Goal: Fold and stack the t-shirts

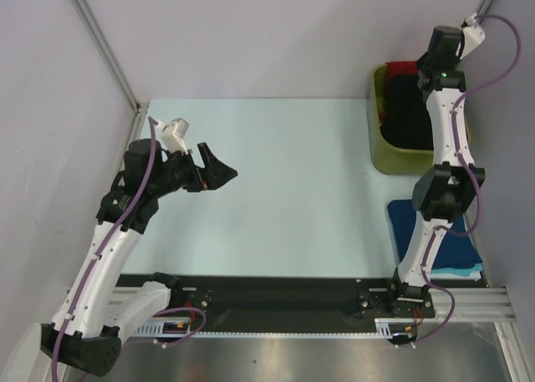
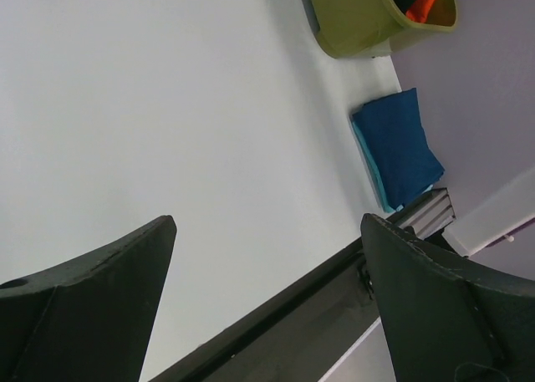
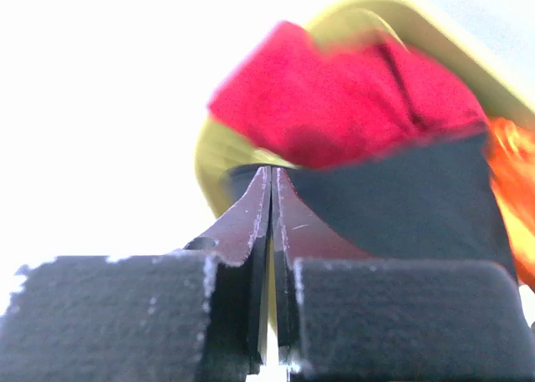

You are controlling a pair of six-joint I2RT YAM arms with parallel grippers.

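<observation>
A yellow-green bin [image 1: 384, 152] at the back right holds a dark shirt [image 1: 405, 114], a red shirt [image 3: 343, 98] and, in the right wrist view, orange cloth [image 3: 508, 173]. My right gripper [image 1: 430, 60] is over the bin's back part, shut, with no cloth clearly between its fingers; the right wrist view is bright and blurred. My left gripper [image 1: 213, 169] hangs open and empty over the left of the table. A folded blue stack [image 1: 430, 240] with a lighter layer beneath lies at the front right, also in the left wrist view [image 2: 397, 144].
The white table [image 1: 267, 190] is bare across its middle and left. Walls stand close behind and to the right of the bin. The table's front edge runs along a dark rail [image 1: 267, 286].
</observation>
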